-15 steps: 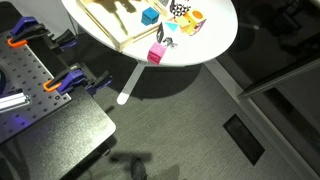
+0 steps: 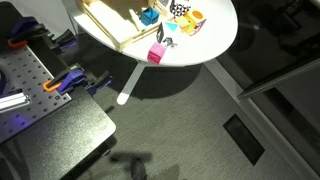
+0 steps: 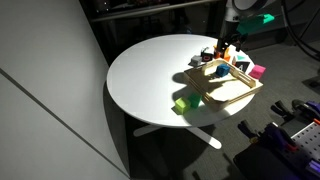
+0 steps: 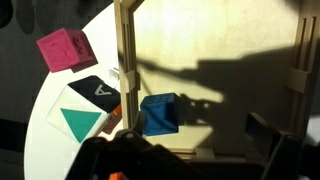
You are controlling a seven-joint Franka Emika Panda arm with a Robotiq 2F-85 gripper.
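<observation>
A blue block (image 4: 158, 114) lies inside a shallow wooden tray (image 4: 127, 60), close to one wall and corner. In the wrist view my open gripper has its dark fingers spread at the lower left and lower right, with nothing between them. It is above the tray, apart from the block, as far as I can tell. The second exterior view shows the blue block (image 3: 222, 71) in the tray (image 3: 243, 98), below the arm. In the first exterior view the block (image 2: 150, 16) sits near the tray's edge, the gripper mostly out of frame.
Outside the tray are a pink block (image 4: 66, 50) and a white block with a green triangle (image 4: 80, 112). Green blocks (image 3: 187, 103) lie at the tray's other side. An orange-yellow object (image 2: 193, 20) stands near the round table's edge. The table's left half (image 3: 145, 85) is clear.
Around the blue block, a shadow and a pale patch of light have come into the first exterior view, probably from the arm shifting. The blocks and tray look unmoved.
</observation>
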